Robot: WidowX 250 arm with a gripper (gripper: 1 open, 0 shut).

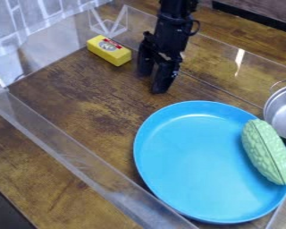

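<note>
My black gripper (155,70) hangs at the top middle over the wooden surface, just right of a yellow box (108,50) with a printed label, apart from it. Its dark fingers blend together, so I cannot tell how far they are open or whether anything is between them. A large blue plate (188,165) lies at the lower right, with a pale green textured oblong vegetable (266,150) on its right side.
A metal pot (281,114) sits at the right edge. Clear plastic walls border the workspace. The wooden surface (79,121) at left and middle is otherwise bare.
</note>
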